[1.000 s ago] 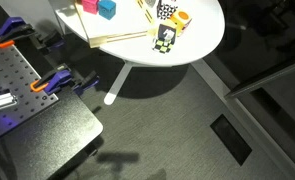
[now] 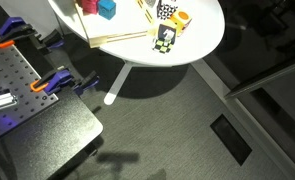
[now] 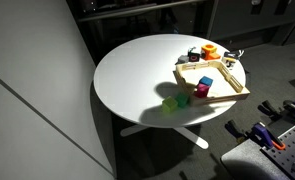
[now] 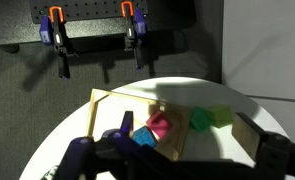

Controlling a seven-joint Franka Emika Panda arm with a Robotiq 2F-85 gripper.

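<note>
My gripper stands wide open above the round white table [image 3: 137, 75], its dark fingers [image 4: 255, 137] far apart at the bottom of the wrist view. Below and between them are a red block [image 4: 159, 124] and a blue block [image 4: 144, 137], both in a light wooden tray [image 3: 227, 98]. A green block [image 4: 200, 118] and a yellow-green block [image 4: 219, 115] lie outside the tray, beside its edge. Nothing shows held. Neither exterior view shows the gripper.
Near the tray stand a checkered block [image 2: 165, 38] and an orange ring-shaped object [image 2: 181, 18]. A black perforated bench [image 4: 107, 10] with orange-and-blue clamps [image 4: 130, 22] borders the table. The table's far left part is bare in exterior view 2.
</note>
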